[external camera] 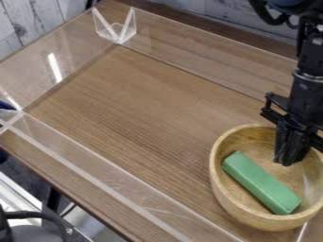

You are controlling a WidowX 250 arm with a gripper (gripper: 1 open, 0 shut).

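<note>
A black robot gripper [290, 151] reaches down from the upper right into a round wooden bowl [235, 210] at the bottom right, its narrow tip shut over the bowl's back part. A green rectangular block [259, 181] lies flat along the bowl's left side, below and left of the fingertips. I see nothing held between the fingers.
The wooden table [139, 104] is mostly clear, with clear plastic panels along its left side. A clear plastic piece [115, 26] sits at the back left. A black object [32, 229] is at the bottom left edge.
</note>
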